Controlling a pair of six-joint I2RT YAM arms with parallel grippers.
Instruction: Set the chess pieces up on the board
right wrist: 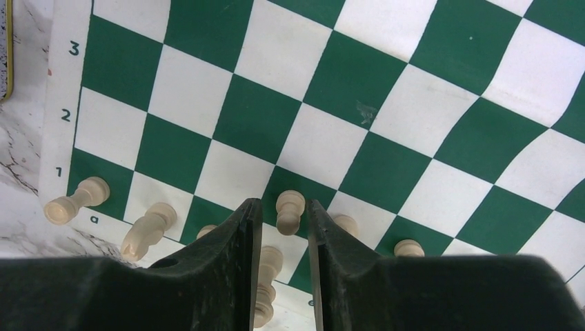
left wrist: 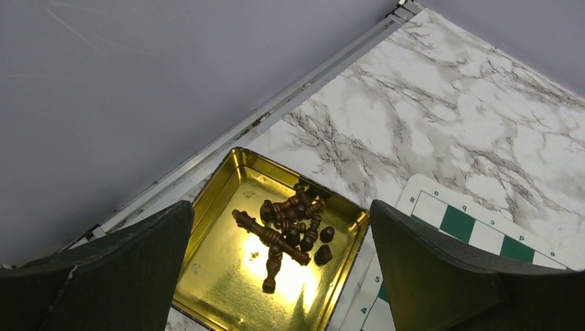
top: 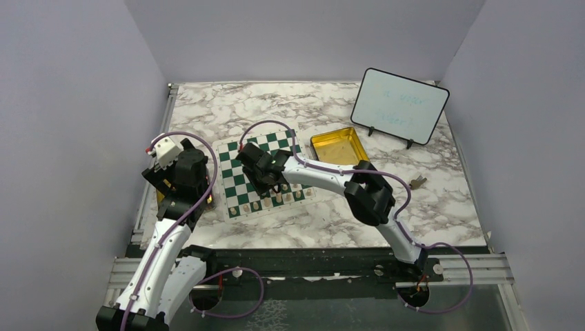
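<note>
The green-and-white chessboard point(top: 234, 156) has pale pieces along its near rows. In the right wrist view my right gripper is over the board, fingertips parted either side of a pale pawn point(right wrist: 290, 212); whether they touch it I cannot tell. A pale rook point(right wrist: 76, 203) and knight point(right wrist: 146, 231) stand at the left. In the left wrist view my left gripper is open above a gold tray point(left wrist: 219, 289) holding several dark pieces point(left wrist: 270, 238) lying loose.
A gold tray point(top: 338, 145) sits right of the board. A whiteboard point(top: 400, 107) stands at back right, and a small object point(top: 417, 182) lies on the table's right. The back of the table is clear.
</note>
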